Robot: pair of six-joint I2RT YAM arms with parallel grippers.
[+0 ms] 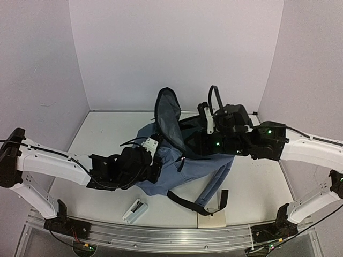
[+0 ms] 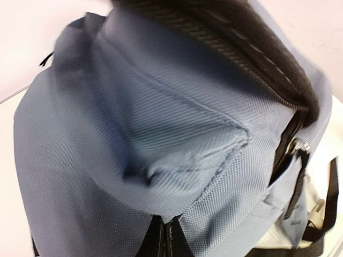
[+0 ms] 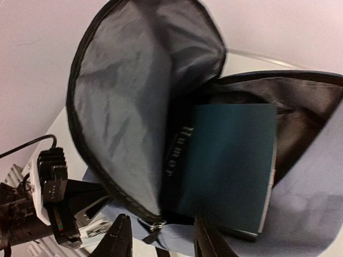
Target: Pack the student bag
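Observation:
The blue student bag (image 1: 177, 170) lies tilted on the table, its grey-lined flap (image 1: 168, 115) standing up and its mouth open. Inside rests a dark teal book (image 3: 230, 160) with "Humor" on its spine, seen in the right wrist view. My left gripper is shut at the bag's side, with the cloth creasing down to its fingertips. Over the bag's mouth, my right gripper stands open, nothing between its fingers; the zip end lies beyond them. A beige flat case (image 1: 211, 220) lies at the front, partly beneath the bag's strap. A clear pencil box (image 1: 135, 211) is left of it.
Black strap ends (image 1: 187, 203) stretch over the table's front part. The metal rail (image 1: 161, 235) edges the front, and pale walls (image 1: 177, 53) enclose the table. Free table surface shows at left and right.

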